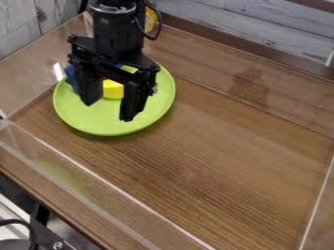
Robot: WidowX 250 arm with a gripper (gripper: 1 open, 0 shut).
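My black gripper (112, 88) hangs from the top over a round green plate (92, 119) on the left of the wooden table. A yellow block (113, 90) lies on the plate behind the gripper, partly hidden. A blue object (69, 74) sits at the plate's left, mostly covered by the gripper. I cannot tell whether the fingers are open or shut, or whether they touch either object.
A small yellow item (151, 20) stands at the back behind the arm. The wooden table (229, 156) is clear to the right and front. White plank walls rim the back, and clear edging runs along the left.
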